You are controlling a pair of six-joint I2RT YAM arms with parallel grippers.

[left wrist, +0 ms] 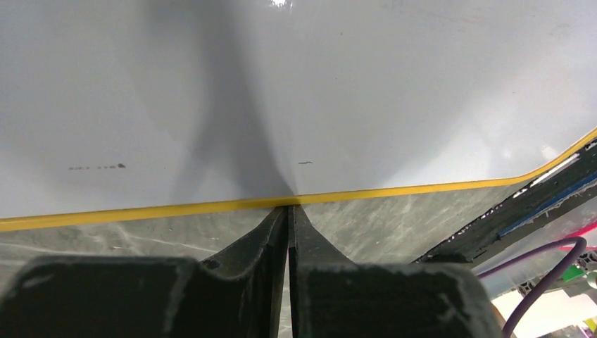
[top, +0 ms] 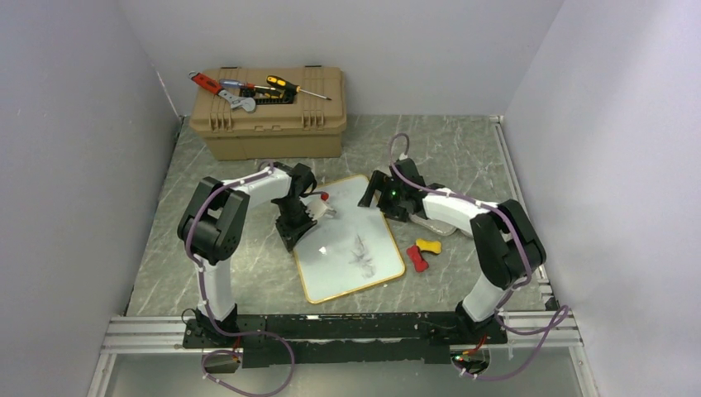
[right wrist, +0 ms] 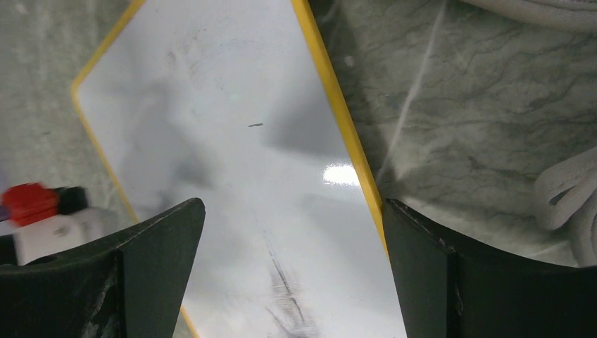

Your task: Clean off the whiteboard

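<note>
The whiteboard (top: 339, 265), white with a yellow rim, lies tilted on the grey table; a grey smudge of marker (top: 362, 258) is near its lower part, with short dark dashes elsewhere. At its left edge, my left gripper is shut with the yellow rim between its fingertips. My right gripper stands open by the board's right edge, one finger (right wrist: 158, 246) over the white surface and the other close to the rim; nothing is between them. Whether that finger touches the rim, I cannot tell. Red (top: 417, 259) and yellow (top: 429, 246) bone-shaped erasers lie right of the board.
A tan toolbox (top: 277, 136) with tools on its lid stands behind at the back left. A pale tray (top: 434, 222) sits partly under the right arm. Table space is free left of the board and at the back right.
</note>
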